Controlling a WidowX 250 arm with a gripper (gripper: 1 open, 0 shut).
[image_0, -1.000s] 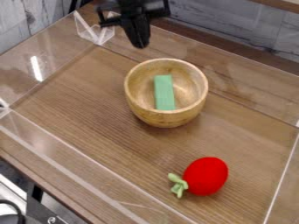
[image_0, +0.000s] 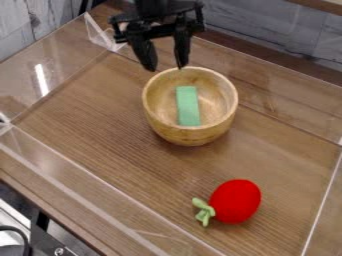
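My black gripper (image_0: 155, 46) hangs at the top centre, open, its fingers pointing down just above and behind a wooden bowl (image_0: 160, 123). A green block (image_0: 189, 106) lies inside the bowl. A red tomato-like object with a green top (image_0: 235, 201) rests on the table at the lower right, apart from the bowl.
The wooden table (image_0: 74, 140) is clear on the left and right of the bowl. A clear plastic piece stands along the upper left edge, and a black cable lies at the bottom left corner.
The gripper has come down and forward toward the bowl over the last second. The bowl, block and red object have not moved.
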